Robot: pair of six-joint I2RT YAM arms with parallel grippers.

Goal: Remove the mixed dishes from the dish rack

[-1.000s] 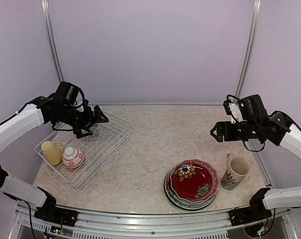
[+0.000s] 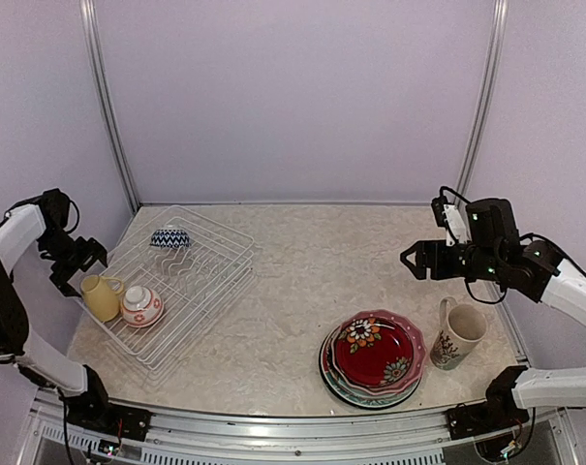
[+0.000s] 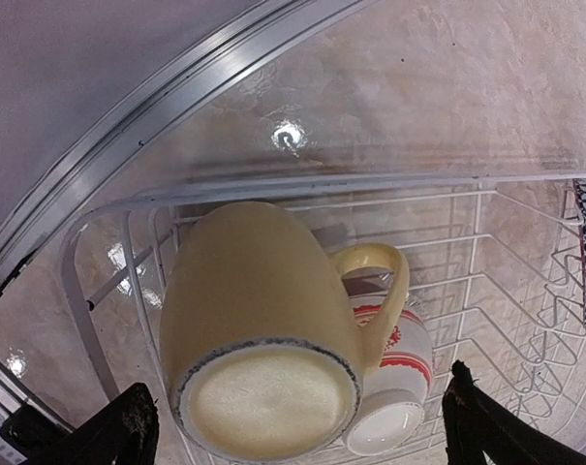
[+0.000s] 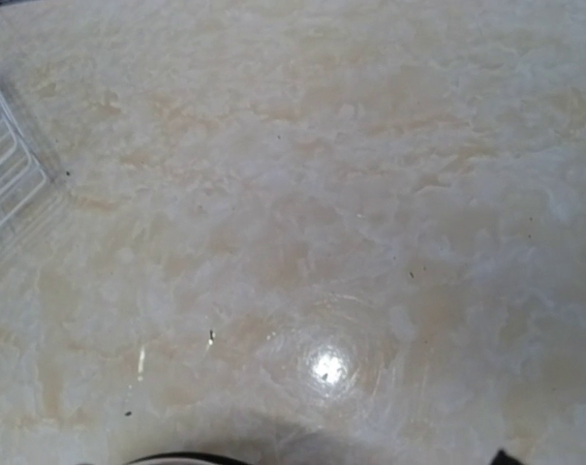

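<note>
The white wire dish rack stands on the left of the counter. In its near-left corner a yellow mug rests upside down, its handle toward a red-and-white bowl beside it. At the rack's far end sits a blue-and-white patterned bowl. My left gripper is open, close to the yellow mug at the rack's left edge. In the left wrist view its fingers are spread with the mug beyond them. Over the right part of the counter my right gripper is open and empty.
A stack of plates, a red flowered one on top, lies at the front right. To its right stands a patterned mug. The middle of the counter is bare. Walls close off the back and sides.
My left arm has moved left from above the rack's far part to the left edge, close to the yellow mug. The right gripper shifted only a little. The dishes have not moved.
</note>
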